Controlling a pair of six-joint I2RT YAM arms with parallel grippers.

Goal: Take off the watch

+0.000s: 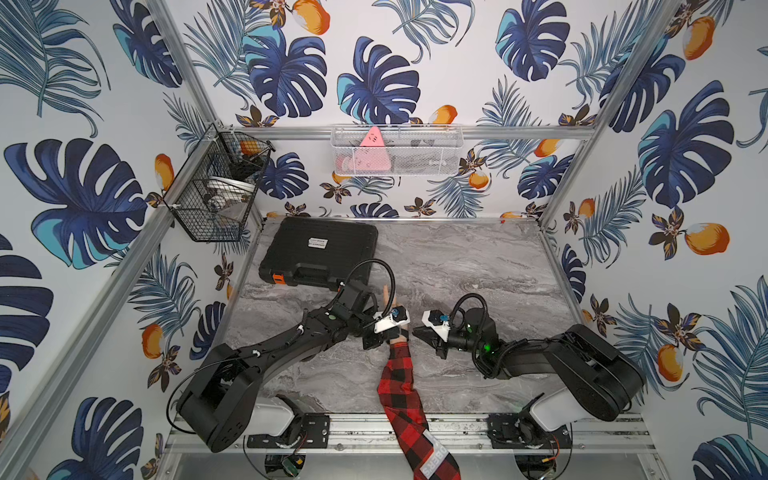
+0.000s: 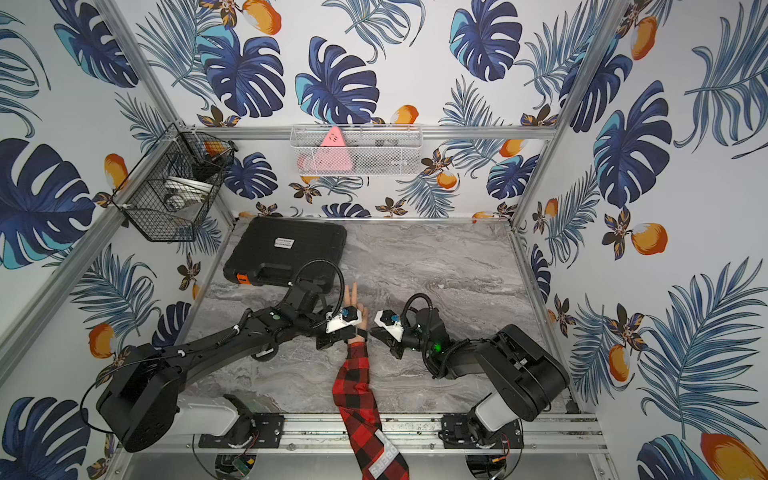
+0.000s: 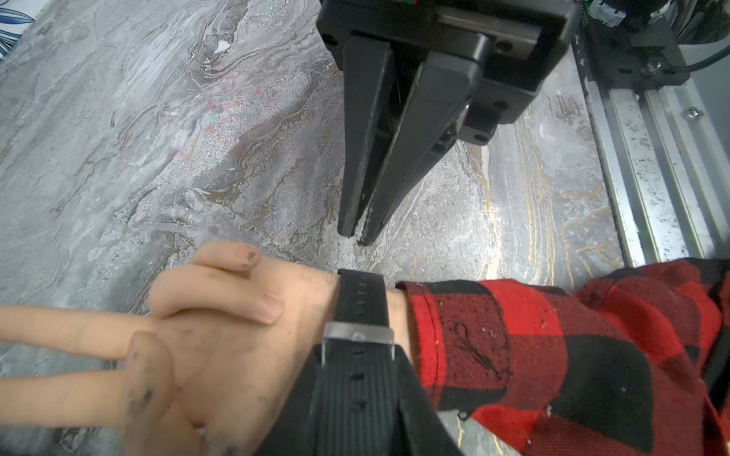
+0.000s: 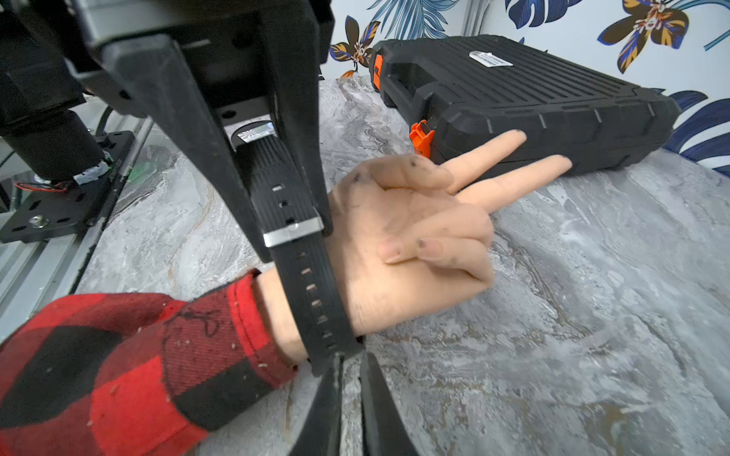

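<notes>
The black watch strap lies across the palm-side wrist of a dummy hand, its silver buckle facing the cameras. My left gripper is shut on the strap at the buckle, one finger along either side. My right gripper stands shut with nothing between its fingers. Its tips are just off the strap's holed part, and in the left wrist view a small strip of tabletop separates its fingers from the strap. The watch's underside is hidden beneath the wrist.
A red-and-black checked sleeve covers the forearm toward the front edge. The black tool case lies at the back left. Bare marble tabletop extends behind and to the right. Wire baskets hang on the walls.
</notes>
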